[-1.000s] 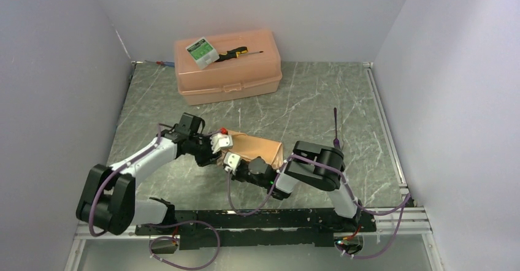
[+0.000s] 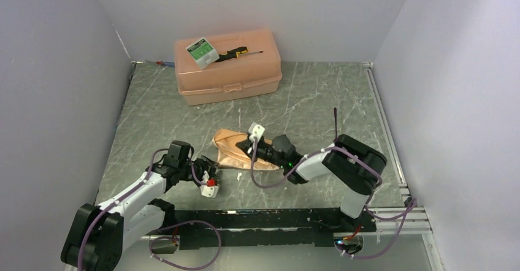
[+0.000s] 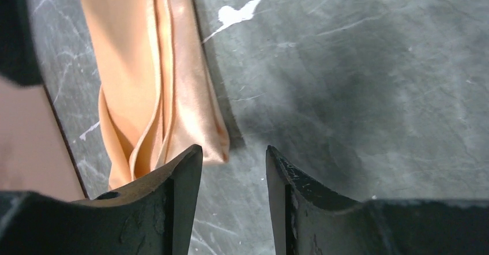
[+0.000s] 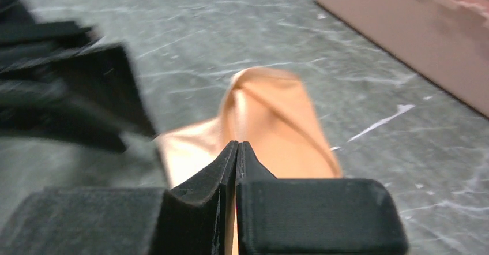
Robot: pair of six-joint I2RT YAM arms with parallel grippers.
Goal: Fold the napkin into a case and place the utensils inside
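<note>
An orange folded napkin lies near the middle of the table, its layers and flaps visible in the left wrist view. My left gripper stands part open beside the napkin's end, nothing between its fingers. My right gripper hangs over the napkin, fingertips together; whether napkin fabric is between them is not clear. A slim purple utensil lies at the right of the table, partly hidden by the right arm.
A pink toolbox stands at the back with a screwdriver and a small packet on it. The table between toolbox and napkin is clear.
My left arm drew back down-left off the napkin. My right arm has moved up and right, over the napkin.
</note>
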